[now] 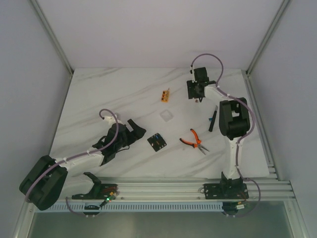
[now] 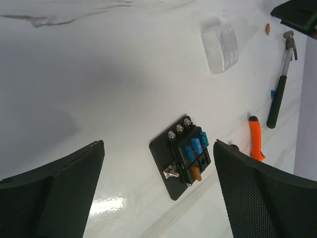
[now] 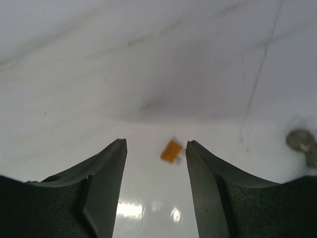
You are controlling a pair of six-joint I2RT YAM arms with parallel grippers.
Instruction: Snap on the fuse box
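Observation:
The black fuse box [image 1: 157, 142] with coloured fuses and bolts lies on the table, framed between the open fingers of my left gripper in the left wrist view. A clear plastic cover [image 1: 166, 115] [image 2: 218, 48] lies behind it. My right gripper is open at the back right, above a small, blurred orange piece [image 3: 171, 150].
Pliers [image 1: 194, 142] lie right of the fuse box. A hammer [image 2: 280, 84] lies at the right, partly hidden by my right arm from above. An orange block [image 1: 165, 95] lies at the back. The left back of the table is clear.

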